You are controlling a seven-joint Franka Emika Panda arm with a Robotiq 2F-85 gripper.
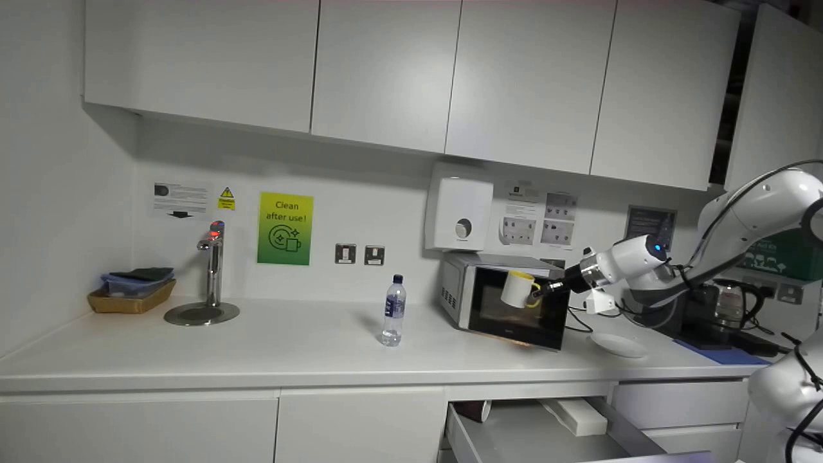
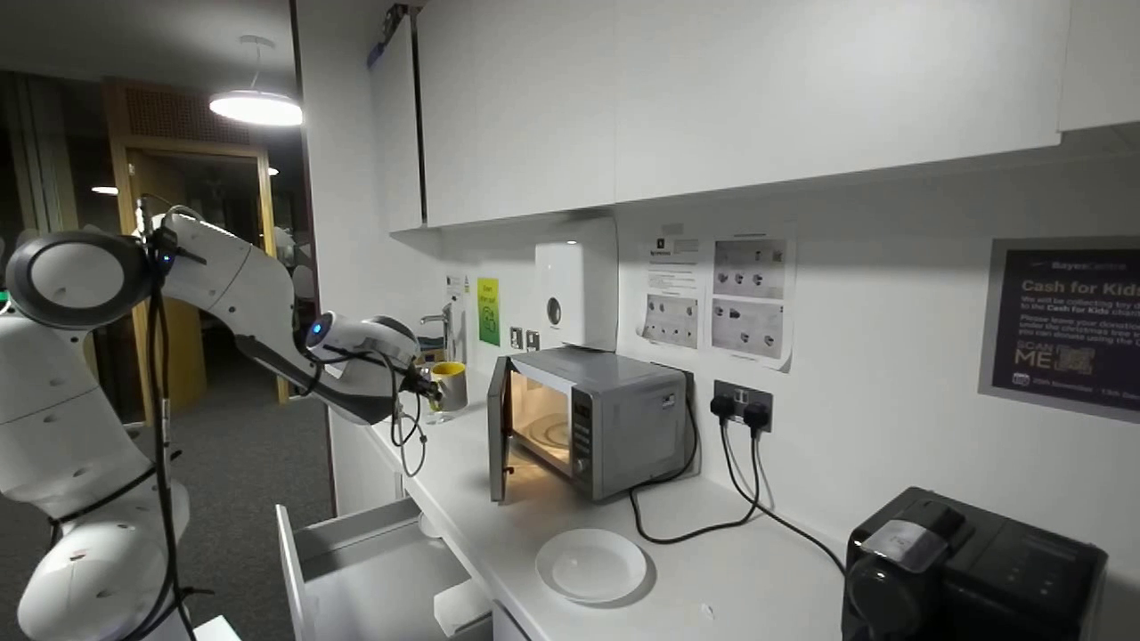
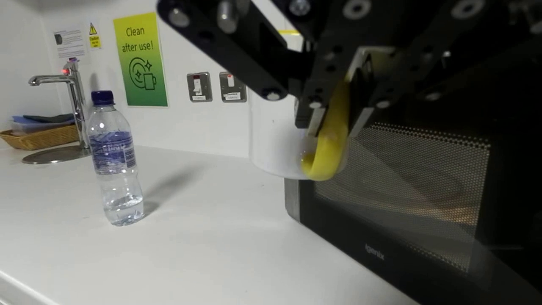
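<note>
A white mug [image 1: 516,290] with a yellow rim and yellow handle hangs in the air before the microwave door [image 1: 494,311]. My gripper is shut on the mug's yellow handle [image 3: 330,152], which shows between its fingers in the wrist view. Much of the mug's body is hidden behind the gripper there. From the second exterior side, the mug [image 2: 449,385] appears above the counter, past the ajar door of the lit microwave [image 2: 631,427]; its yellow inside shows.
A water bottle [image 1: 393,311] stands on the counter left of the microwave. To the microwave's other side lies a white plate [image 2: 590,565]. Below, an open drawer [image 1: 524,440] juts out. The counter between tap [image 1: 214,266] and bottle is clear.
</note>
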